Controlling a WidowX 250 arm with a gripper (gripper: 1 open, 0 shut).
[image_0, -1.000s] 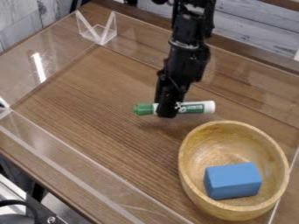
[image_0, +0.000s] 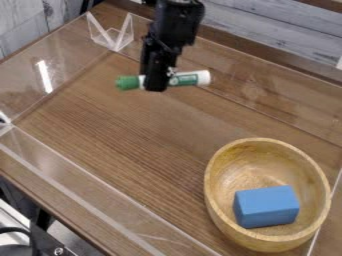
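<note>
My black gripper (image_0: 156, 78) is in the upper middle of the camera view, shut on a green and white tube (image_0: 187, 78) that lies crosswise between its fingers, green end to the left. A wooden bowl (image_0: 225, 175) sits at the lower right with a blue block (image_0: 265, 206) inside it.
The wooden table (image_0: 114, 150) is clear across its middle and left. A clear V-shaped plastic piece (image_0: 112, 36) stands at the back left. A raised wooden edge runs along the back, and clear material borders the left and front left.
My gripper has risen up and back toward the upper left with the tube in it, away from the bowl. The bowl and blue block have not moved.
</note>
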